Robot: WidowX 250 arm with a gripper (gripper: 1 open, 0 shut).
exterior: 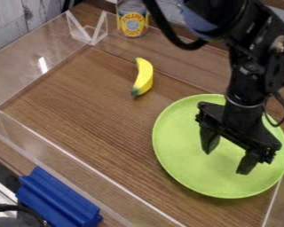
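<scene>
My gripper (227,146) is open, low over the green plate (186,168) on the right, with nothing visible between its dark fingers. Whether the fingertips touch the plate's surface I cannot tell. The plate is empty apart from the gripper over it. A yellow banana (144,76) with a green tip lies on the wooden table to the upper left of the plate.
A can (131,19) stands at the back near a clear plastic piece (82,28). A blue object sits at the lower left outside a clear wall. The wooden table (91,124) is bare left of the plate except for the banana.
</scene>
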